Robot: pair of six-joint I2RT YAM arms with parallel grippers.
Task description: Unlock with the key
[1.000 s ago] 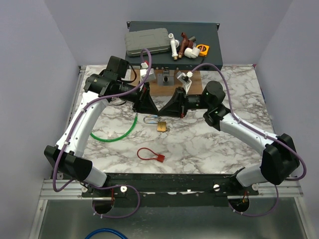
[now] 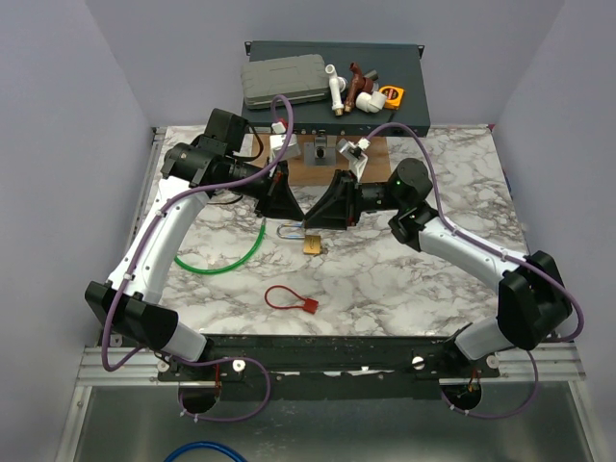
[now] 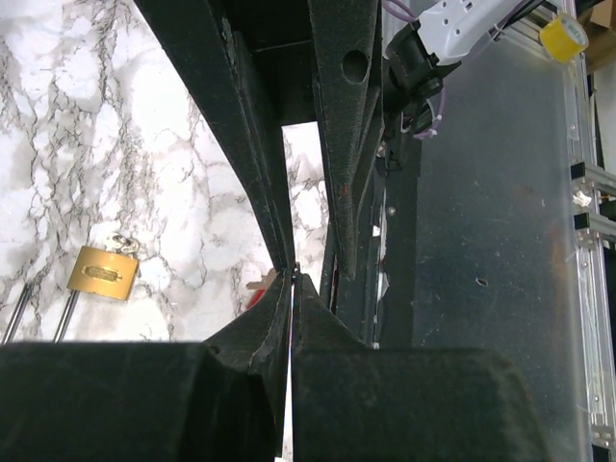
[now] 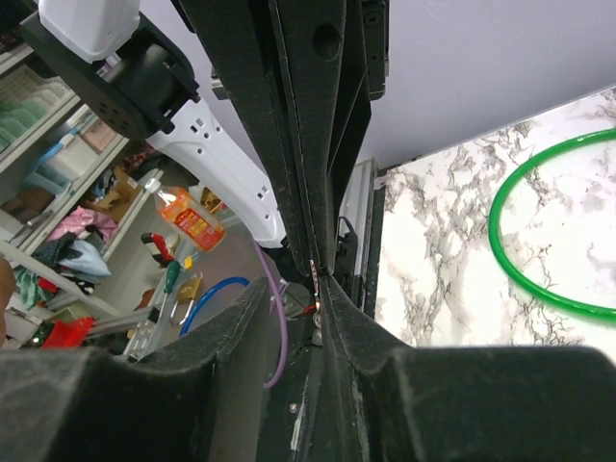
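My two grippers meet tip to tip over the marble table, left (image 2: 296,214) and right (image 2: 310,219) in the top view. A brass padlock (image 3: 103,273) with a long shackle lies below them on the table (image 2: 385,289). In the left wrist view the left gripper has its fingertips together. In the right wrist view a thin metallic piece (image 4: 317,284), likely a key, is upright between the meeting fingertips; which gripper holds it is unclear. The right gripper has its fingers slightly apart.
A red-tagged loop (image 2: 309,305) lies toward the front, a green hose (image 2: 221,269) at the left. At the back are a wooden board (image 2: 375,154) and a dark shelf (image 2: 409,106) with a case and fittings. The table's right side is clear.
The right gripper and arm have shifted very slightly to the left in the top view. The left arm has not visibly moved.
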